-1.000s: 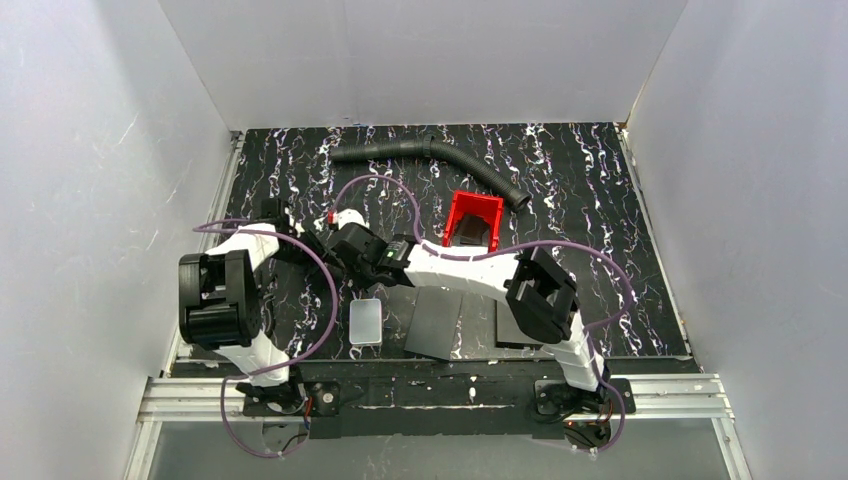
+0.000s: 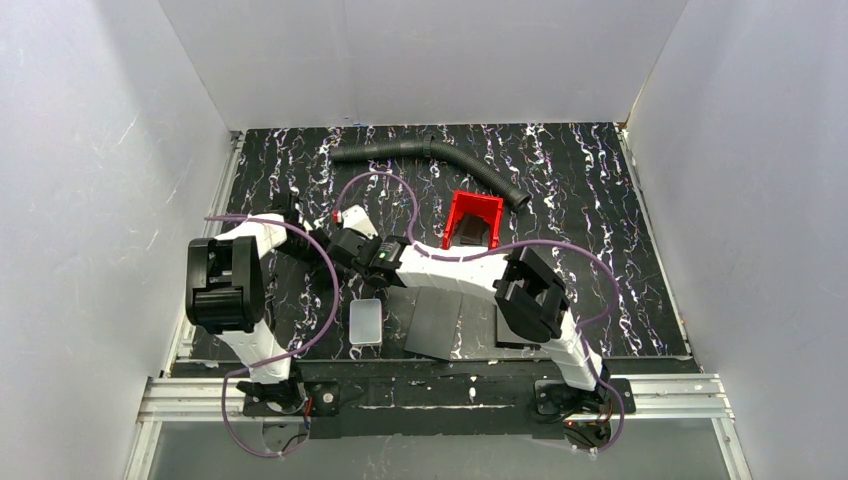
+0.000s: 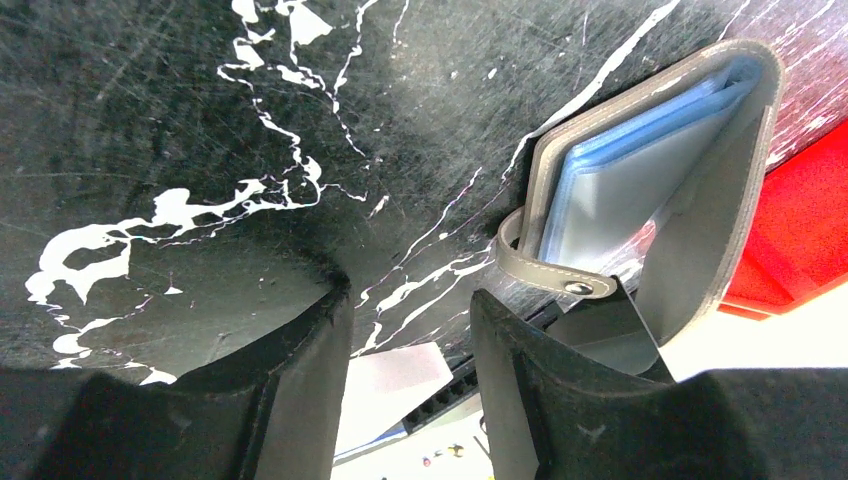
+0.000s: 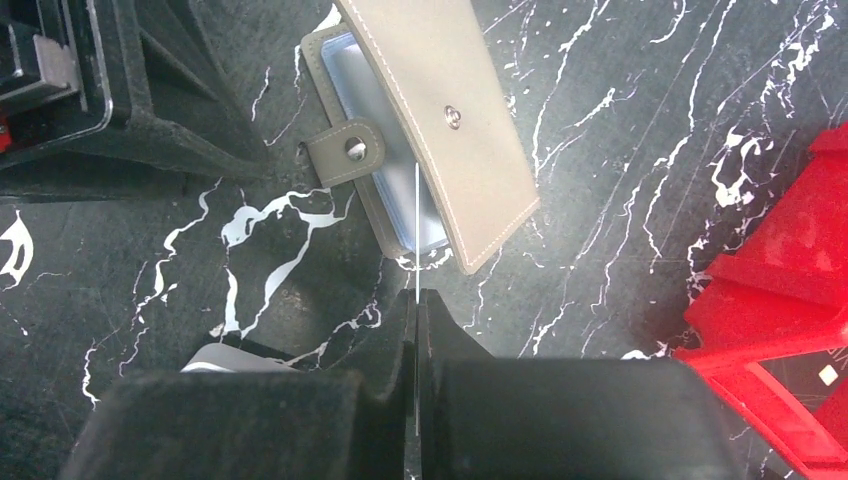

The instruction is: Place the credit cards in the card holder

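Note:
The beige card holder [image 4: 470, 130] lies open on the marble table, its clear bluish sleeves [image 3: 630, 150] showing inside and its snap strap [image 4: 345, 152] sticking out. My right gripper is shut on a thin card [image 4: 417, 235], seen edge-on as a white line. The card's tip overlaps the sleeve edge in the right wrist view; whether it is inside a pocket cannot be told. Beside the holder's strap side, my left gripper stands part open, with nothing visibly held. From above, the arms cover the holder.
A red bin [image 2: 485, 203] stands to the holder's right. A small white tray [image 2: 366, 322] and a grey panel [image 2: 433, 322] lie near the front edge. Along the back runs a black corrugated tube [image 2: 430, 150]. The table's right side is clear.
The left arm has shifted slightly to the right. The right arm's elbow is a little further left than it was about a second ago, with its hand in about the same area.

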